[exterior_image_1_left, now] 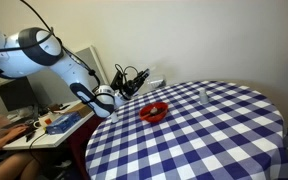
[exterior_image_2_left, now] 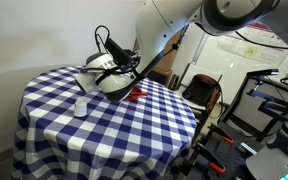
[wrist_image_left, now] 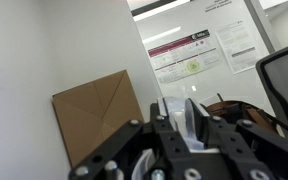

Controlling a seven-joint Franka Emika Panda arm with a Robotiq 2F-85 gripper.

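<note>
My gripper (exterior_image_1_left: 147,80) is raised above the far side of the checkered table, shut on a pale cup-like object (exterior_image_1_left: 157,84). In the wrist view this pale object (wrist_image_left: 183,118) shows between the fingers, largely hidden by the gripper. Its exact shape and tilt are hard to tell. In front of the gripper and lower, a red bowl (exterior_image_1_left: 154,112) rests on the cloth with something small and light inside. A white cup (exterior_image_1_left: 203,96) stands upright on the table, apart from the gripper; the second exterior view shows that cup (exterior_image_2_left: 81,106) too.
The blue-and-white checkered tablecloth (exterior_image_1_left: 219,125) has wide clear room to the right and front. A small white item (exterior_image_1_left: 112,116) sits near the left edge. Beyond that edge are a side desk with a monitor (exterior_image_1_left: 17,95) and a person's arm. A wall stands behind.
</note>
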